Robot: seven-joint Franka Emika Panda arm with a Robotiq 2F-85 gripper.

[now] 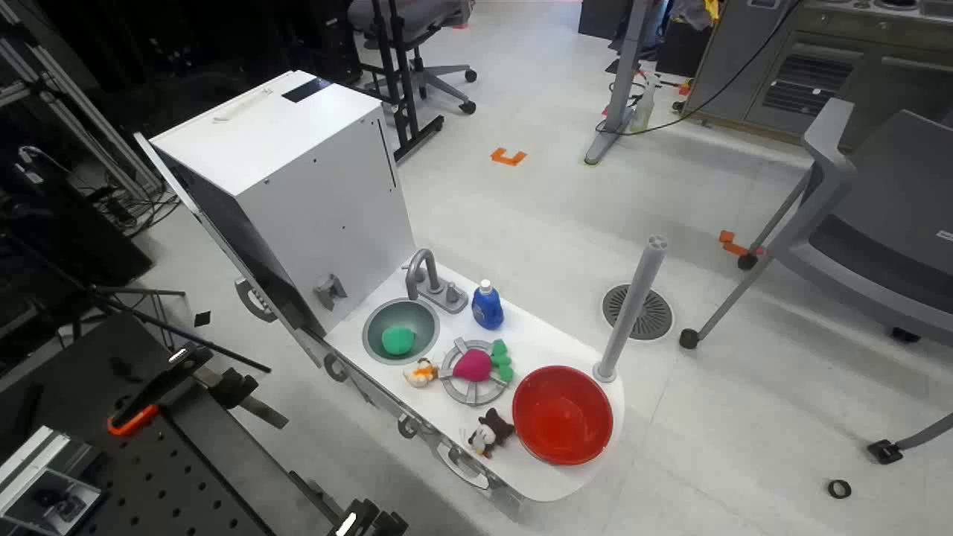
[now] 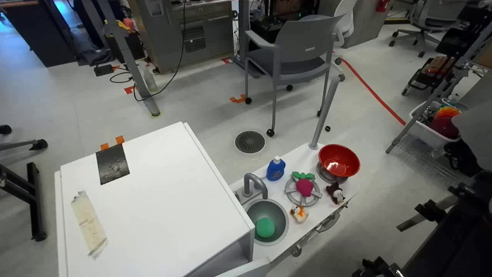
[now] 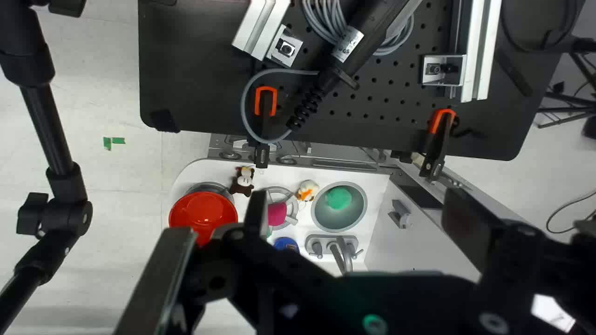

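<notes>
In the wrist view my gripper stands open high above the toy kitchen, nothing between its fingers. Neither exterior view shows it clearly. A green toy (image 1: 397, 339) lies inside the grey sink basin (image 1: 368, 323). On the burner ring (image 1: 448, 389) rests a magenta toy with green leaves (image 1: 473, 365). A red bowl (image 1: 561, 414) sits at the rounded end of the white counter. Two small plush toys lie by the front edge: a white and orange one (image 2: 300, 214) near the sink, and a brown and white one (image 2: 335, 193) near the bowl.
A blue bottle (image 2: 275, 169) stands upright between the faucet (image 2: 255, 181) and a grey post (image 2: 325, 113). The tall white cabinet (image 1: 313, 192) rises beside the sink. Along the counter's front runs a black perforated table (image 3: 357, 114) with clamps. Bare counter is scarce.
</notes>
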